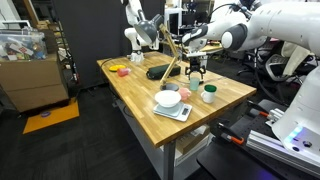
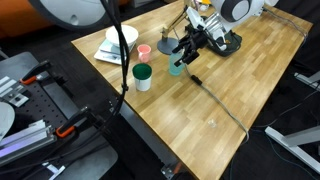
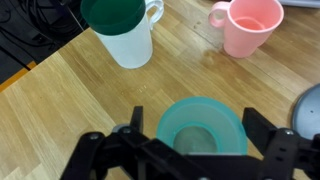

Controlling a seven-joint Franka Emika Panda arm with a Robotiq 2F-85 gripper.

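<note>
A teal cup (image 3: 201,112) stands upright on the wooden table, its round opening facing the wrist camera. My gripper is open, with one dark finger on each side of the cup in that view; whether either finger touches it I cannot tell. In exterior view 2 the teal cup (image 2: 175,66) is just below the gripper (image 2: 183,52). Exterior view 1 also has the gripper (image 1: 195,73) at the top of the teal cup (image 1: 194,84). Part of the cup's near side is cut off in the wrist view.
Close by are a white mug with a green inside (image 3: 127,47) and a pink mug (image 3: 246,27). The grey base of the desk lamp lies to the right in the wrist view. Farther along is a white bowl (image 1: 168,99). Bare tabletop (image 2: 215,110) extends on the cup's other side.
</note>
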